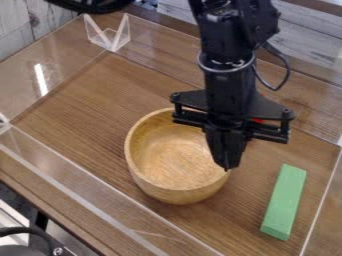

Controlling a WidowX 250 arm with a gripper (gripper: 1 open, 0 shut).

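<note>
My black gripper [230, 130] hangs over the right part of a tan round bowl [167, 160], its body hiding the bowl's back right. Whether its fingers are open or shut, or hold anything, cannot be seen clearly. A small red thing shows behind the gripper at the right, mostly hidden.
A light green bar [285, 200] lies on the wooden table to the right of the bowl. A clear plastic object [110, 30] sits at the back left. The table's left and back middle are bare.
</note>
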